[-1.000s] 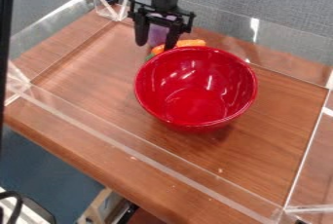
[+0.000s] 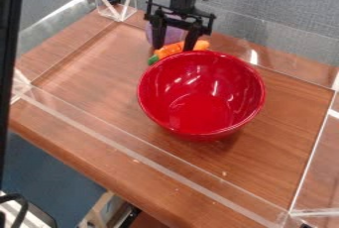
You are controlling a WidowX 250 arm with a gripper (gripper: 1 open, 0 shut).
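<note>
A black gripper [image 2: 173, 36] hangs at the top centre, its fingers pointing down over an orange carrot with a green top [image 2: 177, 48] that lies just behind a large red bowl [image 2: 201, 94]. A purple object [image 2: 172, 33] shows behind the fingers, partly hidden. The fingers stand apart around this spot; whether anything is between them is hard to tell. The bowl takes up the middle-right of the wooden surface, and its inside is empty.
Clear plastic walls [image 2: 225, 184] border the wooden table [image 2: 79, 78] on its sides. The left part of the surface is free. A grey padded wall rises behind.
The gripper has shifted slightly right, after moving from a little further left a second ago. The bowl appears nearly unmoved.
</note>
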